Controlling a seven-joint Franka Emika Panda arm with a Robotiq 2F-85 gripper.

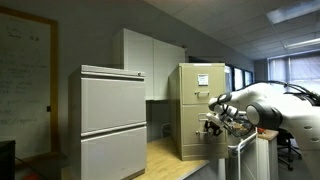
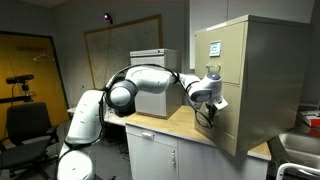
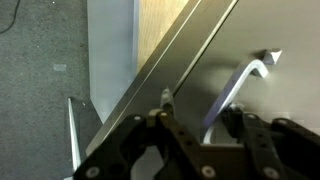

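Note:
A tan filing cabinet (image 1: 203,80) with several drawers stands on the counter, a metal handle on each visible drawer front. In the wrist view one drawer handle (image 3: 232,92) runs diagonally, its lower part hidden near the fingers. My gripper is at that handle, its fingertips apart on either side of the handle's line. Whether either finger touches the metal cannot be told. The gripper (image 1: 210,126) appears small against the lower drawers in exterior view 1. From exterior view 2, the gripper (image 2: 206,114) is close to the cabinet front, partly covered by the arm.
A grey two-drawer cabinet (image 1: 108,120) stands left of the tan one. Between them the wooden counter (image 2: 180,122) is mostly clear. White base cabinets (image 2: 150,155) lie below, and a sink (image 2: 298,155) is at the right.

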